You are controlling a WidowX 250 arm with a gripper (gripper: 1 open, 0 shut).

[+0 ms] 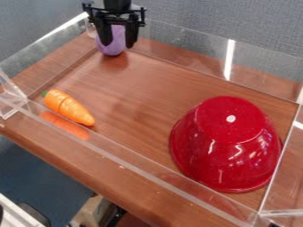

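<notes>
At the top left of the camera view, my black gripper [116, 27] is over a purple object [112, 43], rounded and resting near the back wall of the clear enclosure. The fingers straddle or stand just in front of its upper part; whether they touch it is not clear. An orange toy carrot [67, 107] lies at the left front. An upturned red bowl [225, 146] sits at the right.
Transparent walls [243, 71] enclose the wooden surface [154, 106] on all sides in view. The middle of the surface between carrot, bowl and purple object is clear.
</notes>
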